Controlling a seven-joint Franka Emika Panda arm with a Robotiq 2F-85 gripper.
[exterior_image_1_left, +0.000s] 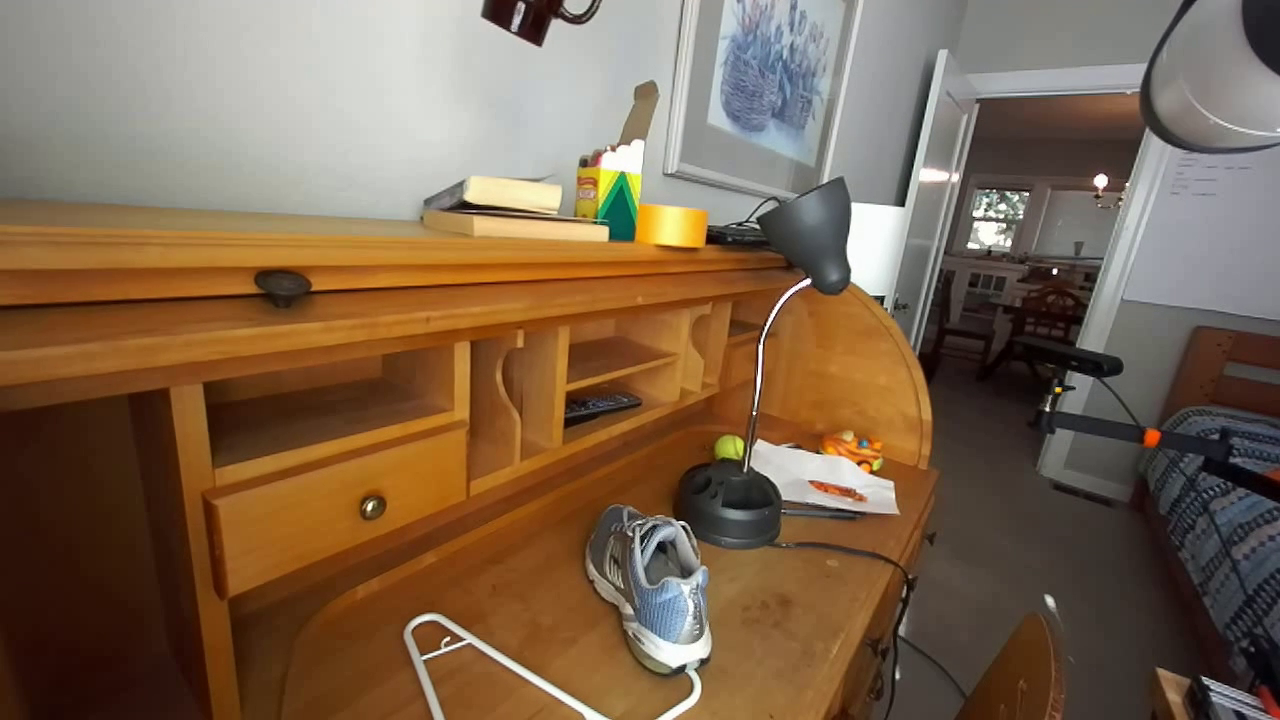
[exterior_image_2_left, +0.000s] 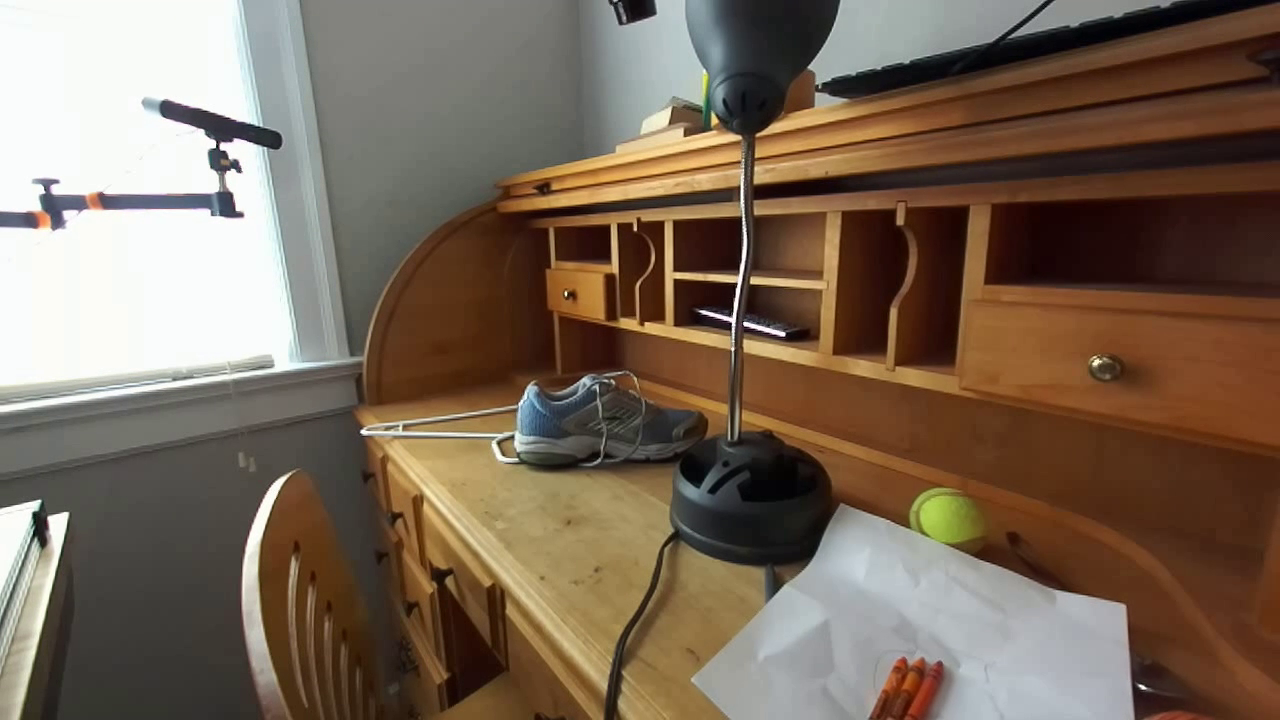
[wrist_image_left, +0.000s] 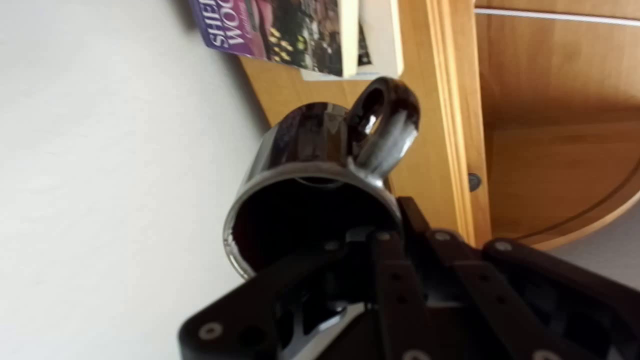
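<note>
A dark brown mug (wrist_image_left: 306, 138) hangs in the air above the desk's top shelf, its rim toward the wrist camera and its handle to the upper right. My gripper is shut on the mug's rim, one finger inside and one outside. In exterior view 1 only the lower part of the mug (exterior_image_1_left: 521, 17) shows at the top edge, higher than the books, and the gripper is out of frame there. A small dark piece of the mug (exterior_image_2_left: 632, 10) also peeks in at the top of exterior view 2.
On the top shelf stand books (exterior_image_1_left: 498, 210), a crayon box (exterior_image_1_left: 611, 190) and an orange tape roll (exterior_image_1_left: 671, 226). A black lamp (exterior_image_1_left: 729, 504) rises from the desktop, near a shoe (exterior_image_1_left: 654, 588) and a white hanger (exterior_image_1_left: 516, 666). The shelf's left stretch is bare.
</note>
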